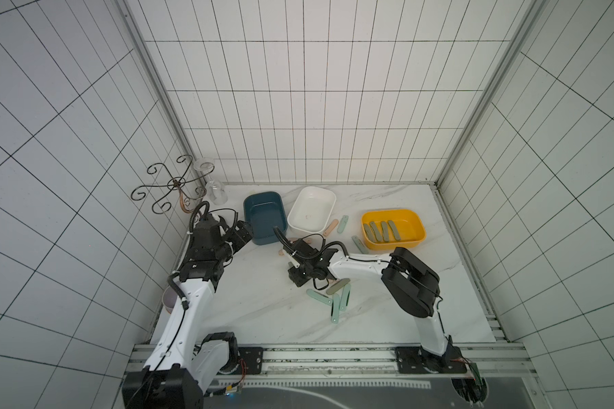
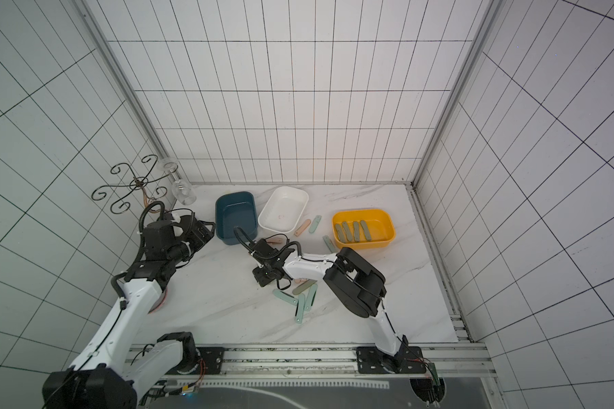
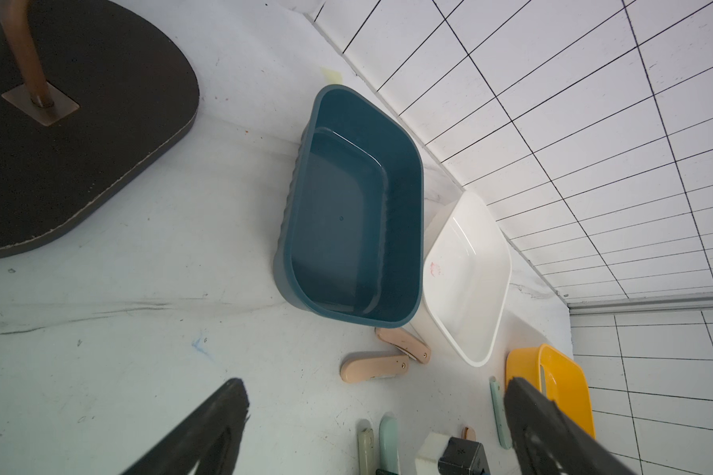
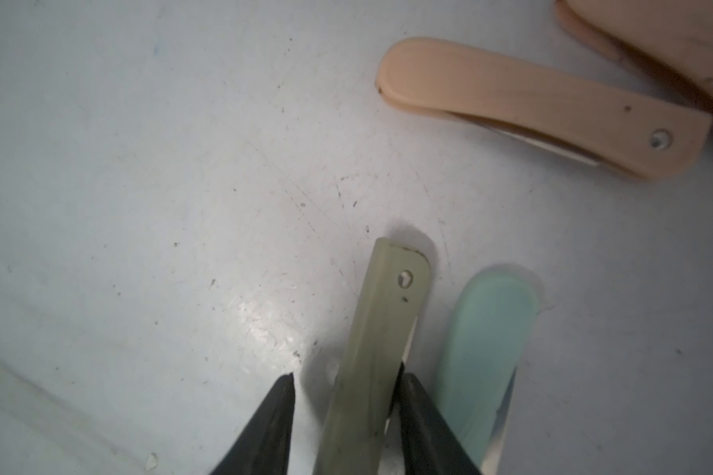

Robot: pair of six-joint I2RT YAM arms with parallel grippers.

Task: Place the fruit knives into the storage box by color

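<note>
In the right wrist view an olive-green knife lies on the table between the parted fingers of my right gripper, which is open. Close to its right is a mint knife; peach knives lie beyond. The yellow box has several grey-green knives in it. No knives show in the blue box or the white box. My left gripper is open and empty, above the table left of the blue box. Mint knives and another olive knife lie near the front.
A dark stand base occupies the left side, with a scrolled metal rack and clear glasses. More knives lie between the white and yellow boxes. The table's right front is bare.
</note>
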